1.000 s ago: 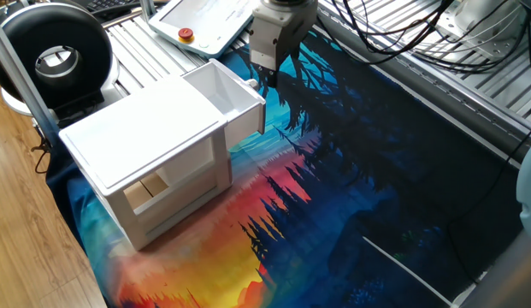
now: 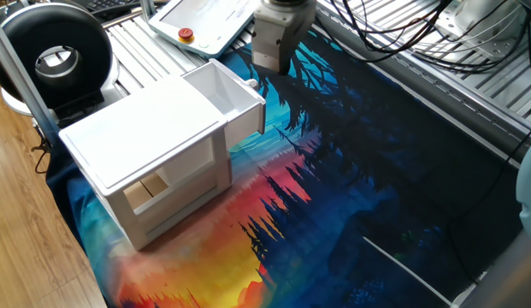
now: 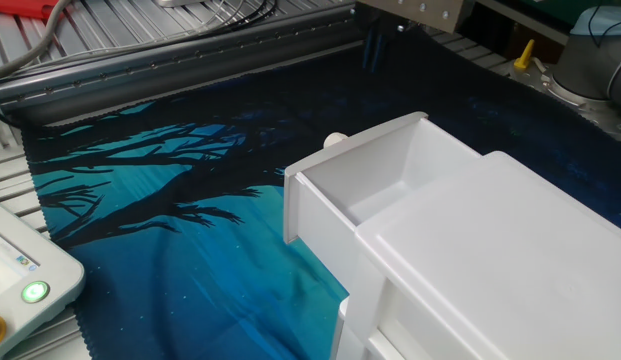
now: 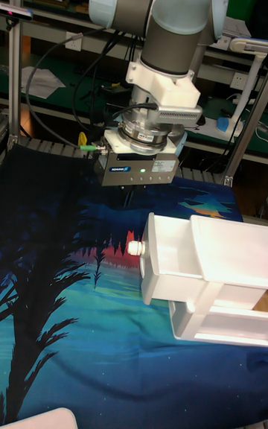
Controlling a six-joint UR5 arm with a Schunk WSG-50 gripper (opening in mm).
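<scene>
A white cabinet [image 2: 145, 133] stands on the printed cloth, its upper drawer [image 2: 227, 92] pulled out. That drawer [image 3: 375, 180] looks empty inside, and a round white knob [image 4: 136, 248] sticks out from its front. My gripper [image 4: 129, 194] hangs pointing down beyond the drawer front, clear of the cabinet. In the second exterior view, the dark gripper [image 3: 374, 52] shows at the top edge, apart from the knob. Its fingers blend into the dark cloth, so their spacing is unclear; nothing held can be made out.
A tablet-like panel with a red button [image 2: 186, 34] lies by the cloth's edge. A black round device [image 2: 56, 56] stands behind the cabinet. Cables [image 2: 402, 38] run along the metal rail. Much of the patterned cloth [image 2: 359, 188] is bare.
The gripper's body has shifted very slightly near the top of the first exterior view. Its dark fingertips, visible below the body before, are harder to see now. The cabinet and drawer stay still.
</scene>
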